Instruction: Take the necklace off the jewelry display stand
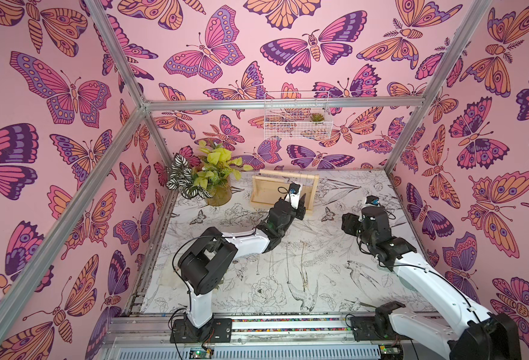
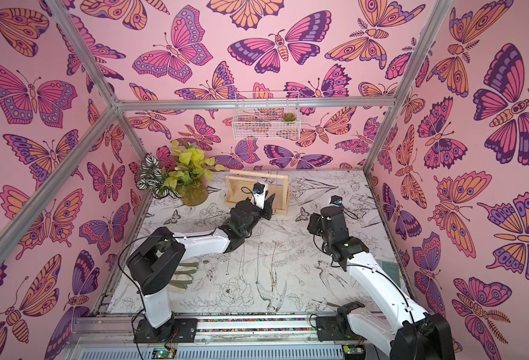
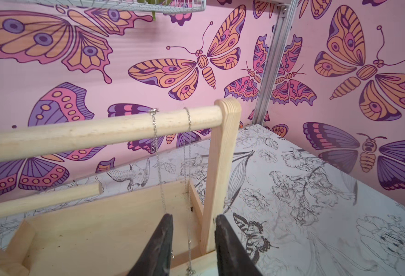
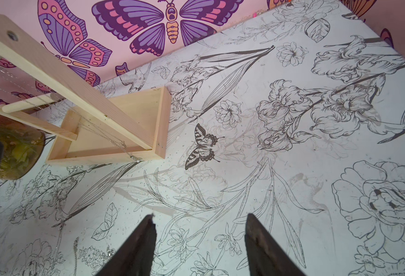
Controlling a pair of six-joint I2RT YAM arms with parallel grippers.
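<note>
The wooden display stand (image 1: 264, 190) is at the back of the table. A thin silver necklace (image 3: 154, 124) is draped over the right end of its top bar, its strands hanging in front of the tray. My left gripper stands open near the stand's right post (image 3: 218, 174). Chain strands show between its fingers in the left wrist view, but I cannot tell whether they lie in the gap or behind it. Right of the stand, my right gripper is open above bare table, with nothing between its fingers.
A potted plant (image 1: 218, 193) stands left of the stand, and a wire basket (image 1: 298, 129) hangs on the back wall. Several thin chains (image 1: 303, 264) lie on the front middle of the table. Free surface surrounds the right gripper.
</note>
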